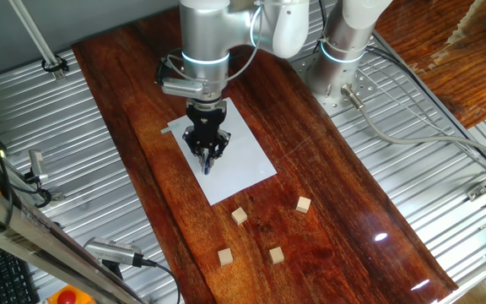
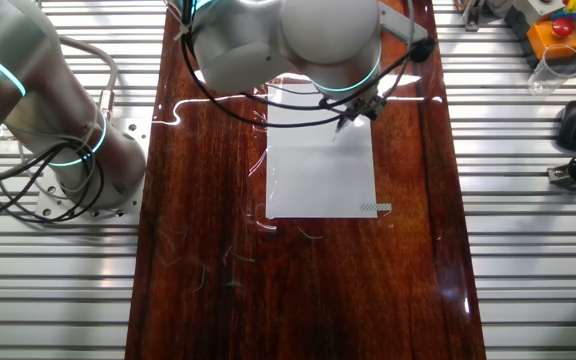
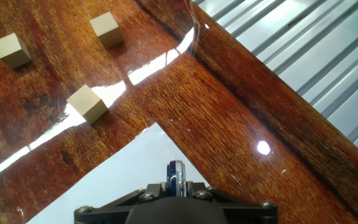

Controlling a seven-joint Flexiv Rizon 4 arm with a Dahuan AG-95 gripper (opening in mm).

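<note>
A sheet of white paper (image 1: 245, 166) lies flat on the brown wooden board. Over it, my gripper (image 1: 207, 157) points down, shut on a slim dark-blue pen (image 3: 172, 180) that stands out between its fingers in the wrist view. A thin light tip (image 2: 340, 124) shows below the arm in exterior view 2; whether it touches the paper I cannot tell. No clear marks can be made out on the visible paper.
Several small wooden cubes lie apart beyond the paper's end, the nearest cube (image 3: 87, 105) close to its edge. A small checkered strip (image 2: 375, 207) lies by one paper corner. The glossy board (image 2: 298, 290) is bare at the front of exterior view 2.
</note>
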